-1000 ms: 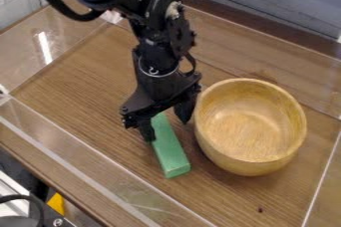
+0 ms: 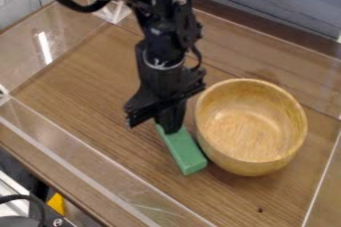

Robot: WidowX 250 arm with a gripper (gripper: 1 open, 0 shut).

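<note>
The black gripper is low over a green rectangular block, at the block's far end, its fingers shut; whether anything is between its fingers is hidden. The block lies on the wooden table just left of a large wooden bowl, close against its side.
The wooden table is clear to the left of the arm and at the back right. A white wall stands along the back. A small yellow object and a black cable lie at the lower left edge.
The arm's upper part has shifted and the gripper has turned slightly. The green block sits a little farther back and to the right than before.
</note>
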